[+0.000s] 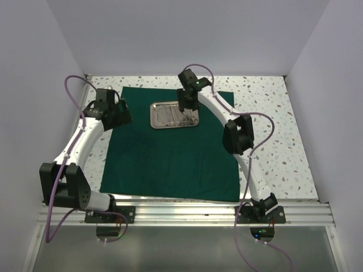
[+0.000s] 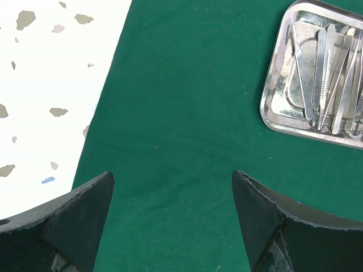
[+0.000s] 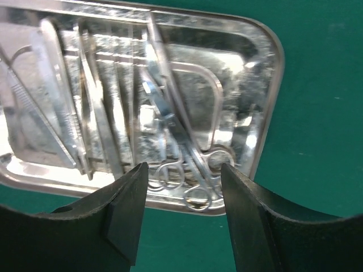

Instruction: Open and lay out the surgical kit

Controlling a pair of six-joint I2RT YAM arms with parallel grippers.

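A shiny metal tray (image 1: 160, 126) lies on the green cloth toward the back, holding several slim steel instruments. In the right wrist view, scissors (image 3: 178, 127) lie slanted in the right part of the tray, their ring handles toward my gripper. Straight instruments such as a flat handle (image 3: 99, 107) fill the tray's left part. My right gripper is over the tray's near edge around the scissor rings, part open, nothing visibly clamped. Left of the tray, my left gripper stands wide open above bare cloth, with the tray (image 2: 271, 107) at the upper right.
The green cloth (image 1: 170, 164) is clear in front of the tray. Around it shows the white speckled tabletop (image 1: 266, 141). A metal rail (image 1: 181, 209) runs along the front edge.
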